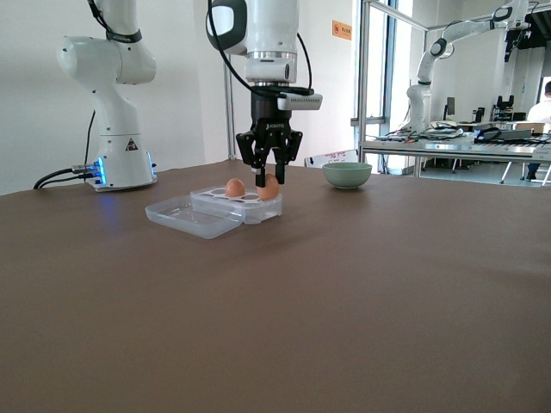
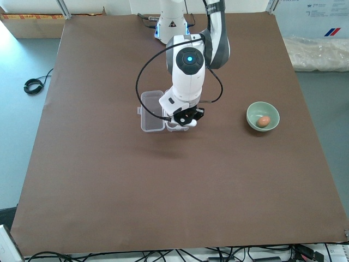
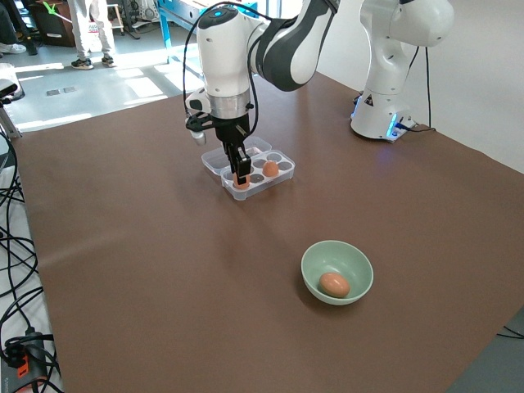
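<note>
A clear egg carton (image 1: 250,209) with its lid (image 1: 189,222) open holds two eggs: one egg (image 3: 271,169) free in its cup, the other egg (image 1: 268,193) at my black gripper (image 1: 270,179), whose fingers point down around it; whether they are shut on it I cannot tell. From the left, the arm hides most of the carton. A pale green bowl (image 2: 263,108) stands to the carton's side, holding one egg (image 3: 334,284).
The brown table (image 2: 180,191) is mostly bare around these things. The white base of the robot (image 1: 125,163) stands at the back. Cables run along the table's outer edge.
</note>
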